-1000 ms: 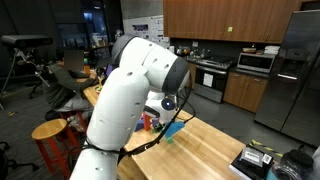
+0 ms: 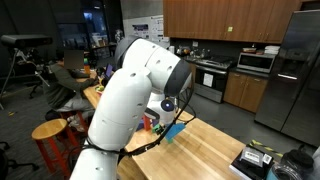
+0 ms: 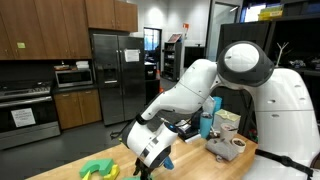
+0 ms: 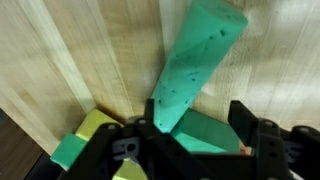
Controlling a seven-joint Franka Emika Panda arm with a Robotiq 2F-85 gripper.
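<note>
In the wrist view a long green block (image 4: 190,65) lies slantwise on the wooden table. My gripper is over its lower end, with black fingers (image 4: 240,118) apart. The left fingertip overlaps the block's edge in this view; whether it touches cannot be told. A second green block (image 4: 207,131) shows between and below the fingertips. To the left lies a yellow block (image 4: 93,124) with another green piece (image 4: 69,151) beside it. The arm reaches low to the table in both exterior views, where the fingertips are too small to read.
Green blocks (image 3: 97,167) lie left of the arm in exterior view 2. On the table's right side stand a blue container (image 3: 207,127) and a grey pot (image 3: 238,146). A dark box (image 2: 252,162) sits at the near right corner in exterior view 1, with bare tabletop (image 2: 205,145) to its left.
</note>
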